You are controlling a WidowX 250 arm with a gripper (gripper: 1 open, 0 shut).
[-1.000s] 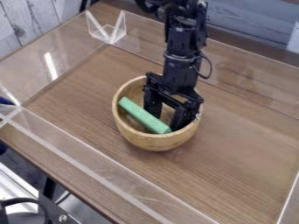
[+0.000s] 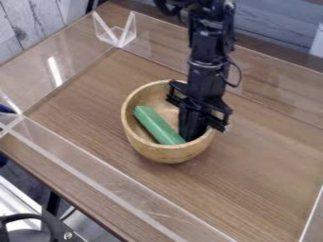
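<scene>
A tan round bowl (image 2: 132,121) sits on the wooden table, with a green elongated object (image 2: 159,127) lying slanted inside its left part. The black robot arm comes down from the top, and its gripper (image 2: 195,118) is low in the right part of the bowl, beside the green object. The fingertips are dark and partly hidden, so how the fingers stand is hard to see; nothing shows clearly held.
A clear V-shaped plastic piece (image 2: 116,33) stands at the back left. The wooden table (image 2: 252,189) is clear to the right and front. Cables and a grey device show at the lower left.
The gripper has shifted slightly within the right part of the bowl over the last second, and the green object's near end appears a little less covered.
</scene>
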